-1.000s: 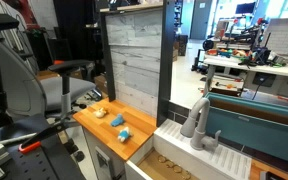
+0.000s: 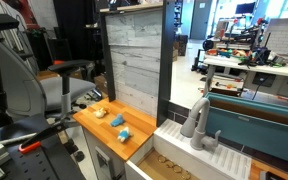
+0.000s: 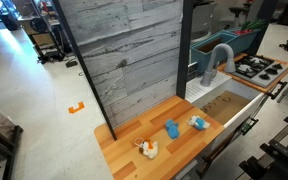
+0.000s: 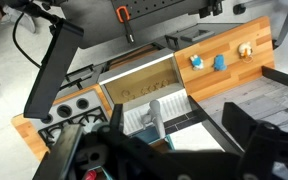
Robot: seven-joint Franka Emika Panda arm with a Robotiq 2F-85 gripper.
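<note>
My gripper stands open in the wrist view, its two dark fingers wide apart with nothing between them. Far below it shows a toy kitchen. On the wooden counter (image 3: 144, 133) lie a blue toy (image 3: 172, 129), a blue-and-white toy (image 3: 198, 122) and a white-and-orange toy (image 3: 147, 148), all apart from the gripper. Beside that counter is the white sink (image 2: 199, 164) with a tan bottom and a grey faucet (image 2: 195, 120). The exact shapes of the small toys are too small to tell.
A stove (image 3: 259, 68) with dark burners adjoins the sink. A grey plank wall (image 3: 134, 65) with dark posts rises behind the counter. A teal bin (image 2: 249, 130) stands behind the sink. An orange piece (image 3: 76, 107) lies on the pale floor.
</note>
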